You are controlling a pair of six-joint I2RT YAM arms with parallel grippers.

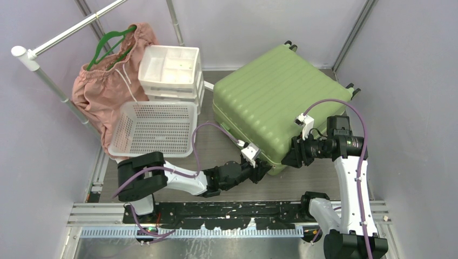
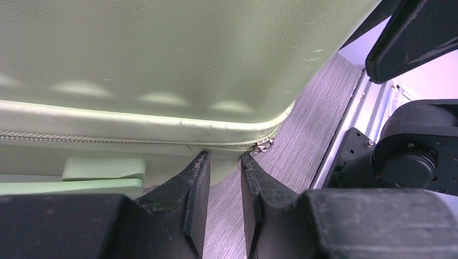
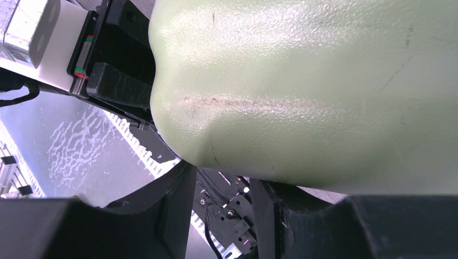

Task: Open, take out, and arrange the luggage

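Note:
The green suitcase [image 1: 275,97] lies on its side on the floor. In the left wrist view its zipper line runs across to a metal zipper pull [image 2: 265,144] at the corner. My left gripper stands open just below and beside that pull, at the suitcase's front corner. My right gripper is part open, its fingertips against the suitcase's rounded edge [image 3: 302,135] on the right side. In the top view it sits at the suitcase's front right, close to the left one.
A white perforated basket [image 1: 151,129], stacked white drawers [image 1: 170,65] and a rail with a pink bag [image 1: 94,102] on a green hanger stand at the left. Grey walls close in the back and sides; bare floor shows at the front.

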